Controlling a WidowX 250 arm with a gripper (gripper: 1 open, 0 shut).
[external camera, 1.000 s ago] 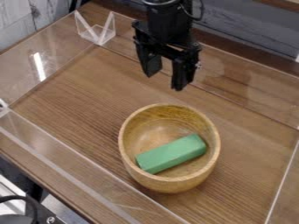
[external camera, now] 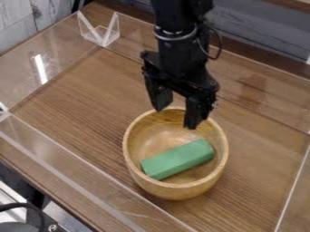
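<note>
My black gripper [external camera: 177,111] hangs just over the back rim of a tan oval bowl [external camera: 138,137], its two dark fingers apart with nothing visible between them. Inside the bowl, toward its front, lies a green block [external camera: 176,159], elongated and slanting up to the right.
The wooden table [external camera: 67,109] is mostly clear. A clear wire-like or plastic object [external camera: 100,29] stands at the back left. Transparent edges run along the left and right sides, and a dark cable [external camera: 24,210] shows at the lower left.
My gripper has come forward and down in the view, from behind the bowl to above its back rim. The bowl and green block have not visibly moved.
</note>
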